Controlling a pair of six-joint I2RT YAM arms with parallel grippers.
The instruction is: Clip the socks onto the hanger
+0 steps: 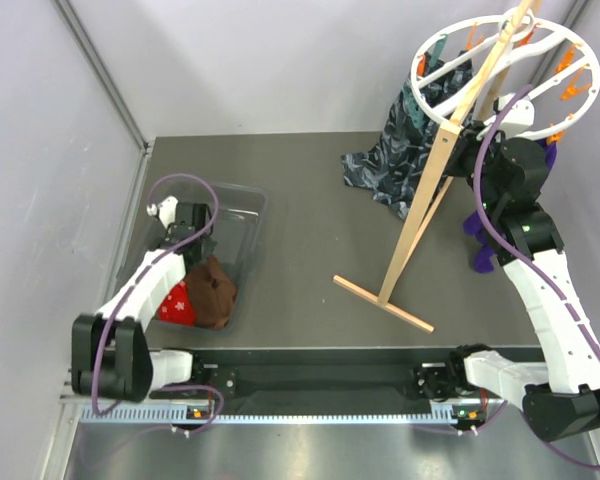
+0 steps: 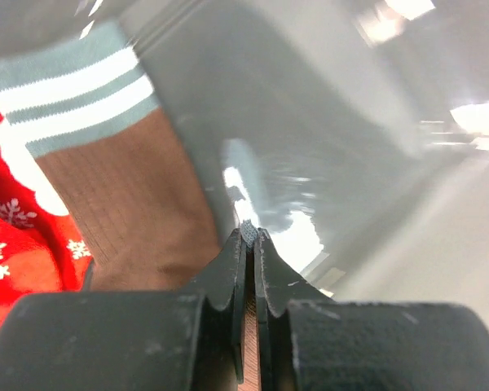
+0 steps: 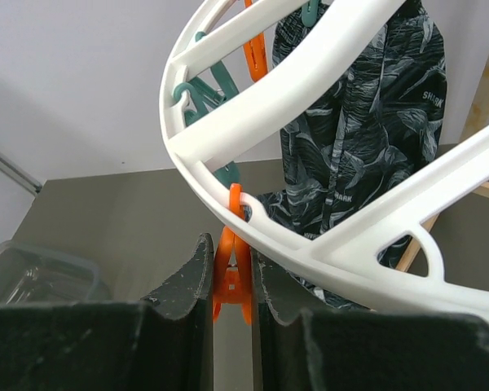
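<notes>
In the plastic bin (image 1: 251, 225) lie a brown sock (image 2: 138, 204) with grey-and-white striped cuff and red snowflake socks (image 2: 20, 244). My left gripper is over them, shut on brown sock fabric. The round white hanger (image 3: 310, 252) hangs on a wooden stand with orange and teal clips; patterned dark cloth (image 1: 385, 170) and purple items (image 1: 480, 255) hang from it. My right gripper is shut on an orange clip (image 3: 232, 285) at the hanger's rim.
The wooden stand's foot (image 1: 383, 304) rests on the grey table. The table between bin and stand is clear. Walls border the back and sides.
</notes>
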